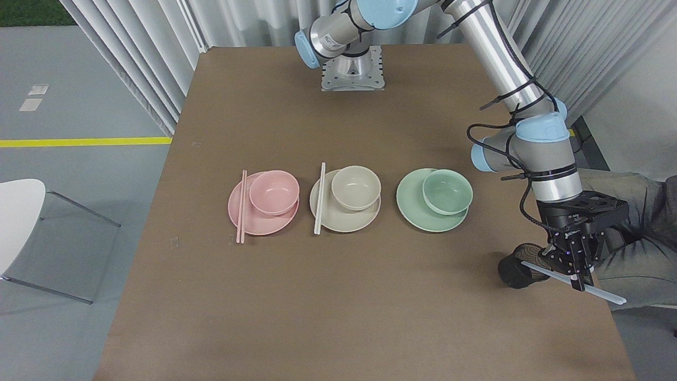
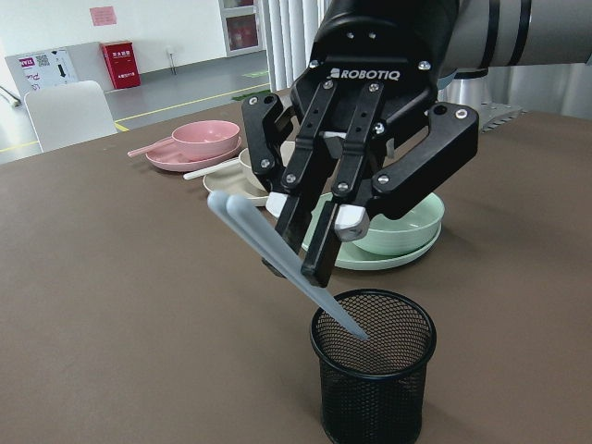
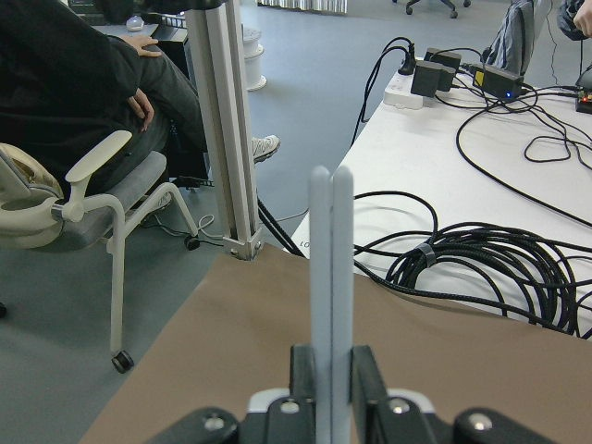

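My gripper (image 2: 296,259) is shut on a pair of pale blue-grey chopsticks (image 3: 330,259), held tilted at the table's right side, just above a black mesh pen holder (image 2: 373,379). Green plate and bowl (image 1: 447,193), white plate and bowl (image 1: 355,188) and pink plate and bowl (image 1: 274,191) stand in a row, with white chopsticks (image 1: 319,209) and pink chopsticks (image 1: 241,216) on the latter two plates.
The brown table (image 1: 342,298) is clear in front of and behind the row. The arm's base (image 1: 350,80) is at the back. In the wrist view, a white table (image 3: 416,157) carries coiled cables beside a metal post.
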